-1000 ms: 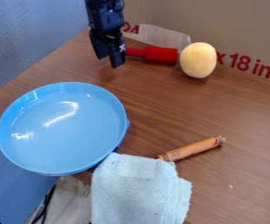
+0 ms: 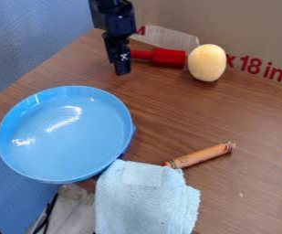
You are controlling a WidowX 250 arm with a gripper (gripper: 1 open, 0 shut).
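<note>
My black gripper reaches down from the top left over the table, beside a red-handled tool with a pale translucent blade behind it. Whether its fingers are open or shut is unclear. A cream egg-shaped object sits right of the tool. A blue plate lies at the left. A wooden cylinder rests right of the plate, and a light blue folded cloth is at the bottom.
A cardboard box wall borders the back. The right and middle of the wooden table are largely clear. Blue fabric borders the table at the left.
My gripper has moved slightly to the right and down. The objects on the table look unmoved.
</note>
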